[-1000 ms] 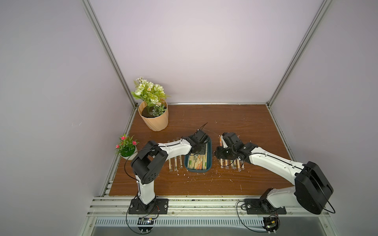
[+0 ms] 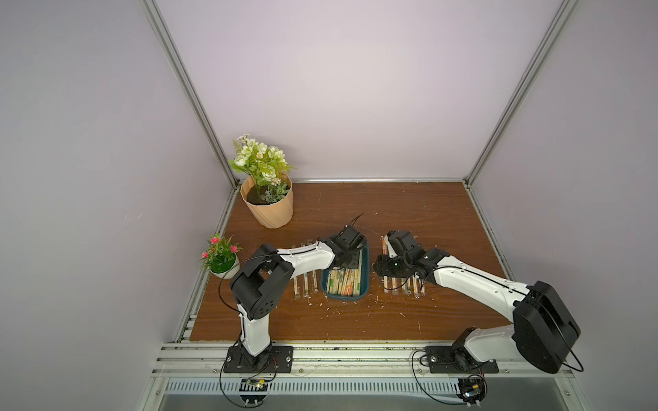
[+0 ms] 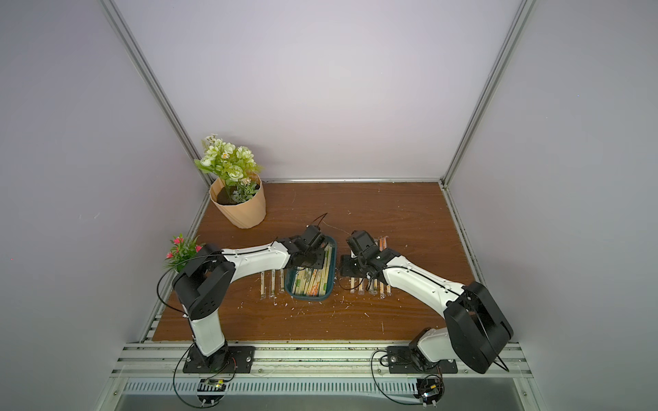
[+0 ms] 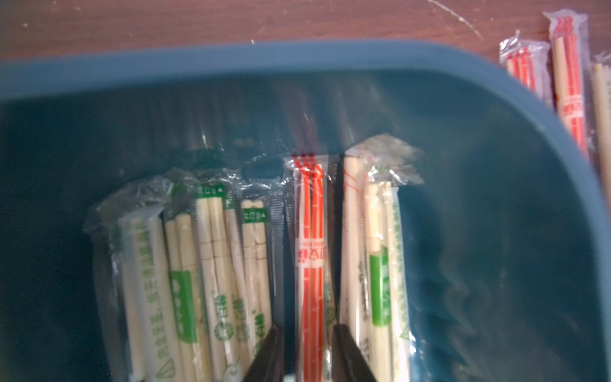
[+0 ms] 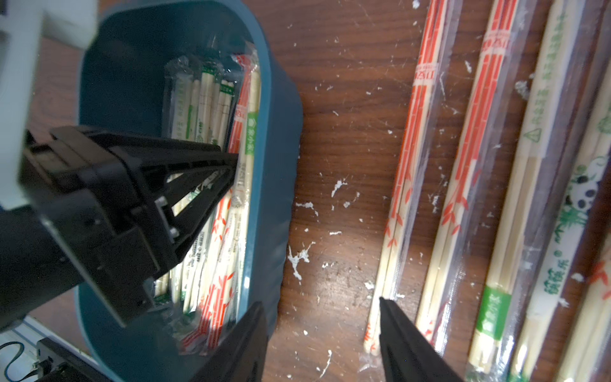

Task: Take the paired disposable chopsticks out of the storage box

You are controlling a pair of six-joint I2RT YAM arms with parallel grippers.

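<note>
A blue storage box (image 2: 364, 274) holds several wrapped chopstick pairs. My left gripper is down inside it, part open, its fingers either side of a red-printed pair (image 4: 310, 210); whether it touches that pair I cannot tell. Green-printed pairs (image 4: 184, 305) lie on both sides of it. My right gripper stands open beside the box's right, above the table, where a row of wrapped pairs (image 5: 464, 184) lies; nothing shows between its fingers.
More wrapped pairs (image 2: 305, 287) lie left of the box. A large flower pot (image 2: 267, 212) stands at the back left, a small one (image 2: 226, 270) at the left edge. The back right of the table is clear.
In the top left view both arms look almost the same as before; the left one has shifted very slightly at most.
</note>
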